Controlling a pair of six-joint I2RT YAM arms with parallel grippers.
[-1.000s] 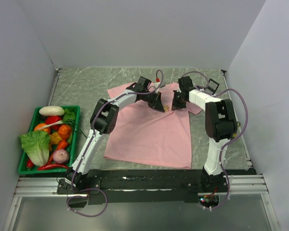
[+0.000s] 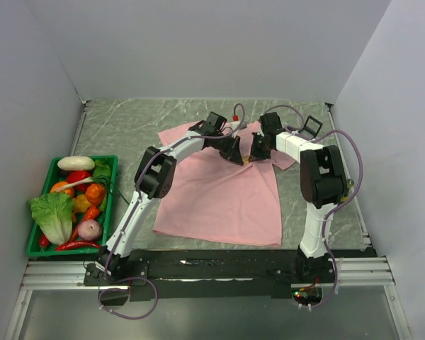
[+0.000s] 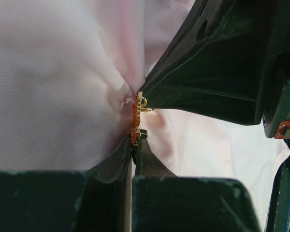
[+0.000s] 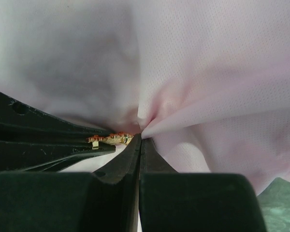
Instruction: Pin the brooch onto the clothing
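The pink garment (image 2: 216, 202) lies spread on the table with its upper part under both grippers. In the left wrist view a gold and orange brooch (image 3: 136, 118) is seen edge-on, gripped at its lower end by my shut left gripper. The brooch's upper end meets gathered pink cloth near the right gripper's tip. My right gripper is shut on a pinched fold of the cloth (image 4: 159, 118), creases running out from its fingertips. Whether the pin passes through the fabric cannot be told.
At the left stands a green basket (image 2: 108, 212) of vegetables. A small dark-framed object (image 2: 312, 127) lies at the back right. Grey marbled tabletop (image 2: 127, 127) is bare behind the garment.
My left gripper has shifted slightly right with the brooch, narrowing the gap to the right gripper. The right gripper has hardly moved.
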